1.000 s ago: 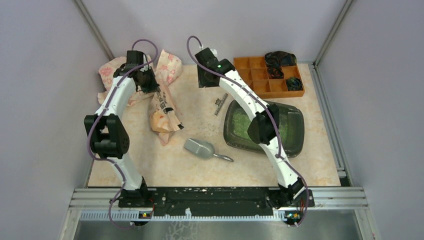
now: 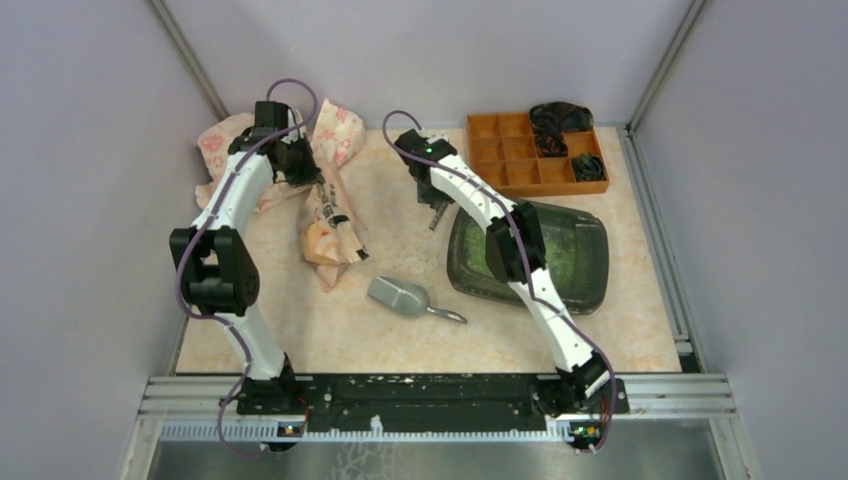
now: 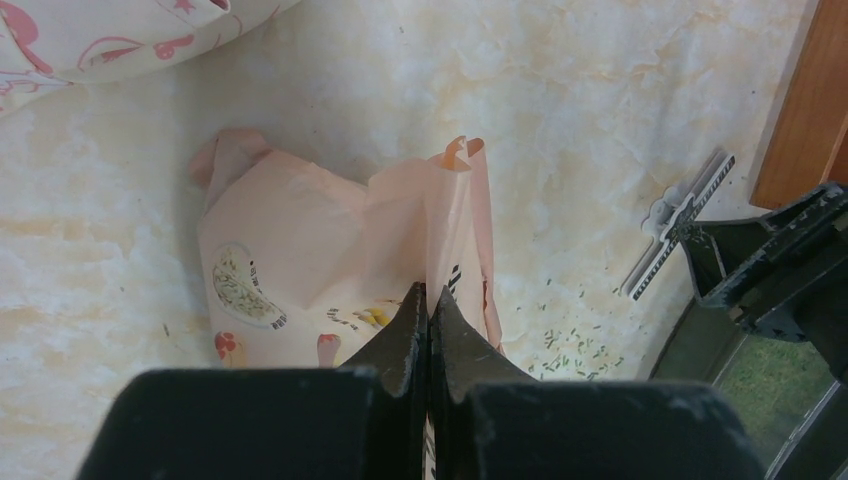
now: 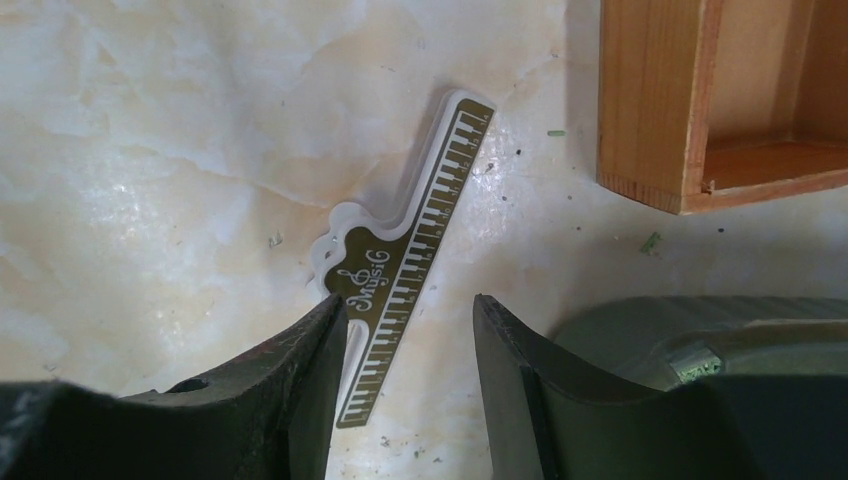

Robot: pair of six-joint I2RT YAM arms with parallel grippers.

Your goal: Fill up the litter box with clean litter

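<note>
The pale pink paper litter bag lies left of centre, its top edge pinched in my left gripper, which is shut on it. My right gripper is open above a piano-patterned Music clip, nothing held between its fingers. The dark green litter box is at the right, under my right arm, with green material visible inside. A grey scoop lies at the front centre, handle to the right.
A wooden compartment organiser with black bags stands at the back right. Pink patterned bags lie at the back left. The front left and right of the table are fairly clear.
My right gripper has moved toward the front and right, down over the clip. My left gripper and the bag have barely moved.
</note>
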